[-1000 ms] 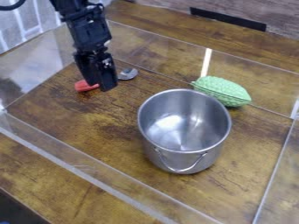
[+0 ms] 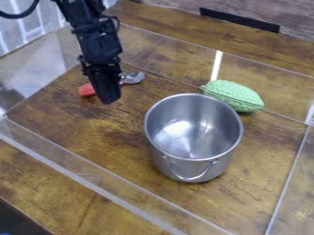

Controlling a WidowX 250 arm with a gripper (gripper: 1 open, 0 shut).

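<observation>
My black gripper [image 2: 106,94] reaches down from the upper left to just in front of a small red object [image 2: 87,89] and a metal utensil head [image 2: 131,78], which it partly hides. The gripper looks shut, and I see nothing clearly between its fingers. A large steel pot [image 2: 193,142] with a wire handle stands upright at the right front.
A green bumpy, pod-shaped item [image 2: 233,94] lies behind the pot at the right, near a white stick [image 2: 216,64]. Clear panels border the wooden surface [image 2: 73,156], which is free at the front left.
Over the last second the gripper moved slightly down. The pot and the other objects look unmoved.
</observation>
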